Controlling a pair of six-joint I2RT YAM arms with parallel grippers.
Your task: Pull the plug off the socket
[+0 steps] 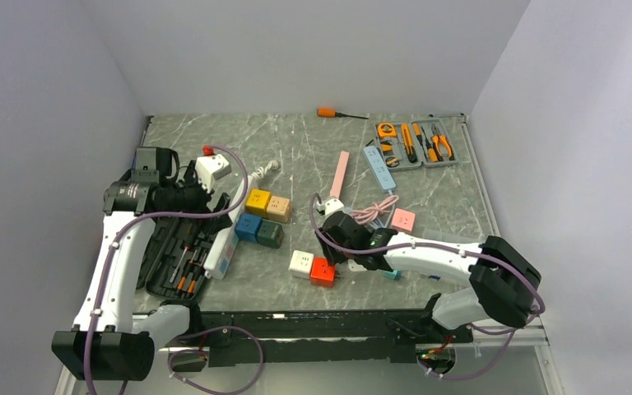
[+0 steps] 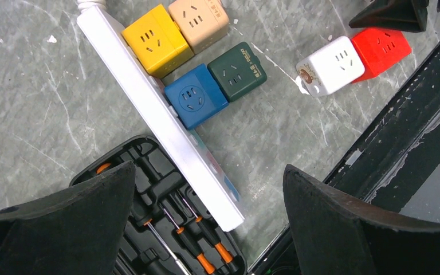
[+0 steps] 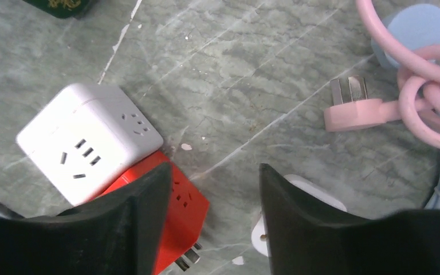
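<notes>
A red cube socket (image 1: 322,275) stands against a white cube socket (image 1: 299,263); in the right wrist view a plug's metal end shows at the red one's lower corner (image 3: 188,258). My right gripper is just over the red socket's right side, fingers apart, with nothing seen held. A white flat plug-like piece (image 3: 306,192) lies partly hidden beside it. My left gripper hangs open above the long white power strip (image 2: 154,114) and black tool case (image 2: 149,172), holding nothing.
Yellow (image 1: 257,201), tan, blue and green cube sockets cluster left of centre. A pink coiled cable (image 1: 369,214), blue strip (image 1: 378,169) and grey tool box (image 1: 407,163) lie right and back. The back middle is fairly clear.
</notes>
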